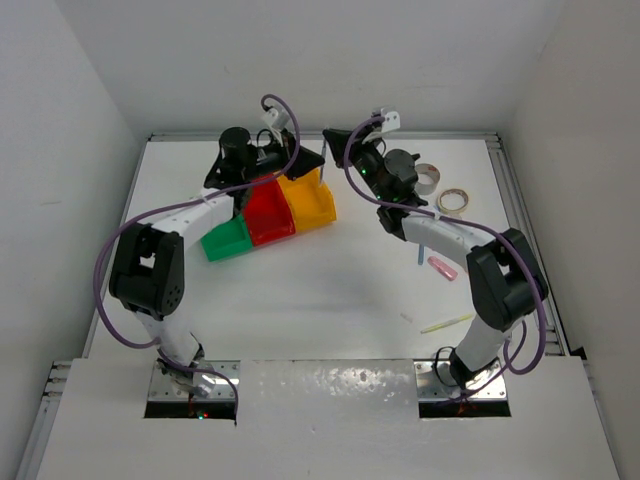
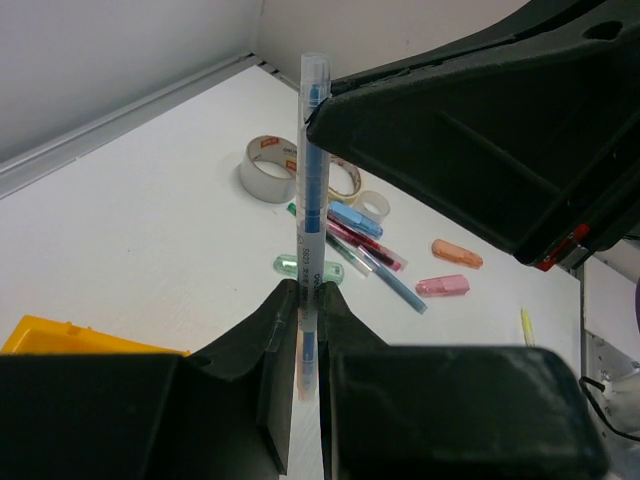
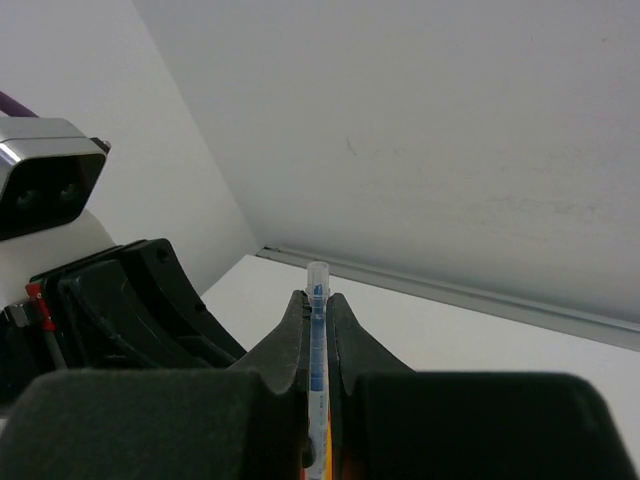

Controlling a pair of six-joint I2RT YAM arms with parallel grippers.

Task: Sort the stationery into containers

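A slim clear-and-blue pen [image 2: 311,240] stands almost upright in the left wrist view. My left gripper is shut on its middle. At the pen's upper end, the dark fingers [image 2: 440,140] of my right gripper [image 1: 327,134] press close around it. The right wrist view shows the same pen [image 3: 318,350] between the closed right fingertips. Both grippers hang near the yellow container [image 1: 318,215], which adjoins the red container [image 1: 270,230]. In the right wrist view the pen's lower part is partly hidden.
At the right of the table are a grey tape roll [image 2: 266,172], a blue marker [image 2: 355,219], a pink piece [image 2: 443,286], an orange piece [image 2: 457,253] and a yellow pen [image 1: 447,324]. The table's front middle is clear.
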